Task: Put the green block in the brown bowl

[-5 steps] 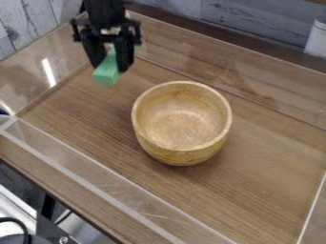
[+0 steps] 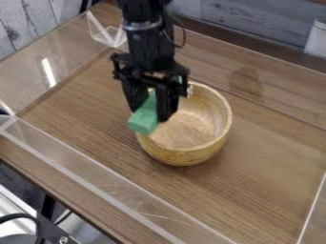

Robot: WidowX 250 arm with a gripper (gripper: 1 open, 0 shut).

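The green block [image 2: 144, 119] hangs tilted below my gripper [image 2: 151, 103], which is shut on its upper end. Block and gripper appear over the left rim of the brown bowl [image 2: 195, 155]; how high above it they are, I cannot tell. The arm covers the bowl's upper left part. Inside, the visible part of the bowl is empty.
Bare wooden table [image 2: 261, 181] lies to the right of the bowl and in front of it. A white cylinder [image 2: 317, 38] stands at the far right by the grey wall. Black cables [image 2: 32, 224] run at the lower left, off the table edge.
My gripper has carried the green block from the back left of the table, toward the camera and to the right, to the bowl. The bowl has stayed in place.
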